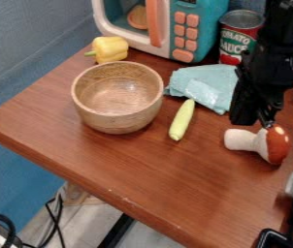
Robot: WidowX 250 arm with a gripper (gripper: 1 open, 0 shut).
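Note:
My black gripper (pixel 250 107) hangs at the upper right, just above a toy mushroom (pixel 255 142) with a white stem and red-orange cap lying on its side; whether its fingers are open or shut is unclear. A wooden bowl (pixel 116 116) stands left of center, with a pale corn cob (pixel 181 120) lying to its right, beside a light blue cloth (pixel 201 85).
A toy microwave (pixel 188 34) stands at the back, with a yellow toy (pixel 109 49) to its left and a can (pixel 238 39) to its right. Bare tabletop (pixel 111 174) fills the front left.

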